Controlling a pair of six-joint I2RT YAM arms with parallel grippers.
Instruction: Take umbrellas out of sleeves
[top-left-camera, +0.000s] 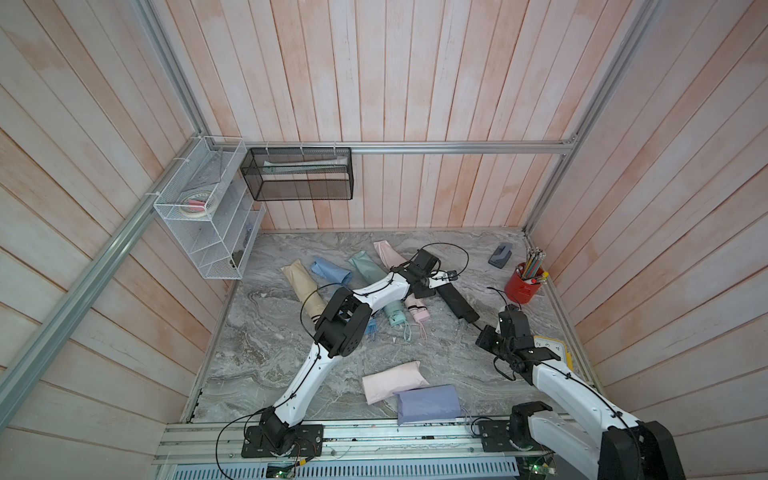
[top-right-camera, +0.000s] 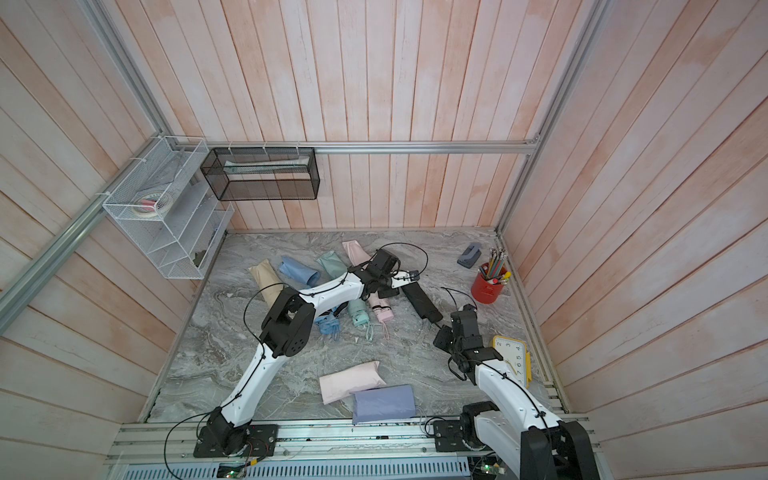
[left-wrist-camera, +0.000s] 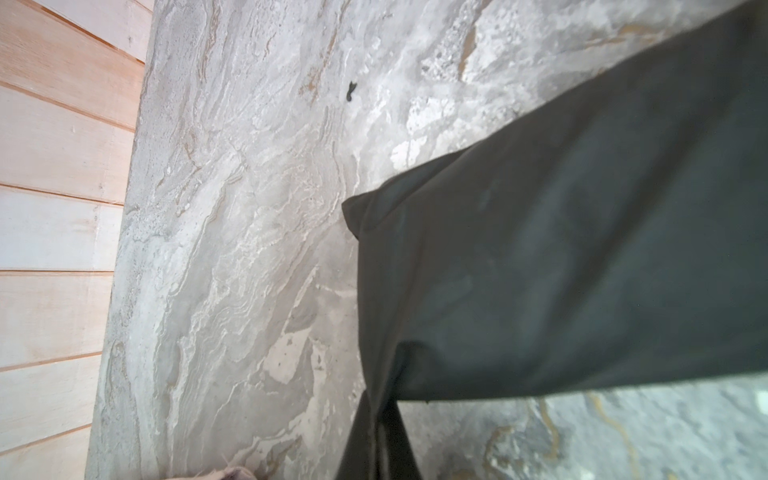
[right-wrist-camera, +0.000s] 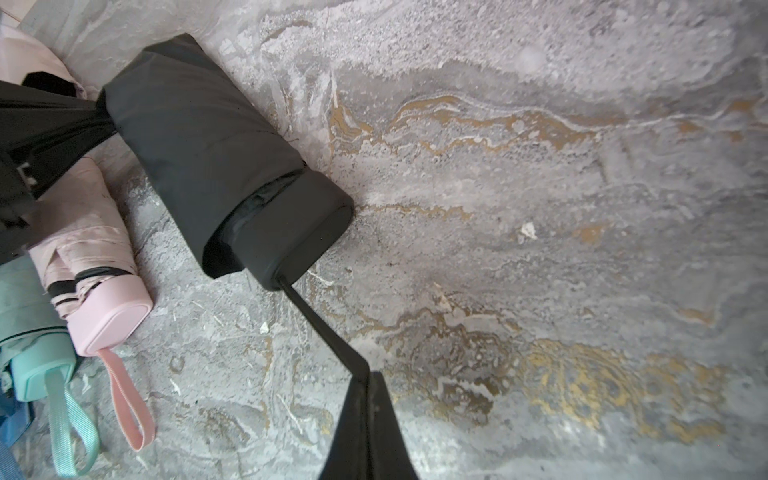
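A black umbrella in its black sleeve (right-wrist-camera: 204, 136) lies slanting on the table, its handle end (right-wrist-camera: 296, 224) sticking out of the sleeve's mouth. My left gripper is shut on the sleeve's fabric (left-wrist-camera: 560, 240) at the far end. From the handle runs a thin black strap (right-wrist-camera: 324, 324), stretched straight, and my right gripper is shut on its end. Left of it lie a pink umbrella (right-wrist-camera: 104, 296) and a teal umbrella (right-wrist-camera: 48, 356), with a blue one partly visible. A beige umbrella or sleeve (top-left-camera: 302, 286) and a blue one (top-left-camera: 331, 270) lie farther left.
Two flat empty-looking sleeves, one pink (top-left-camera: 392, 381) and one lavender (top-left-camera: 429, 404), lie at the front edge. A red pen cup (top-left-camera: 521, 286) and a dark grey object (top-left-camera: 500, 254) stand at the right back. The left front is clear.
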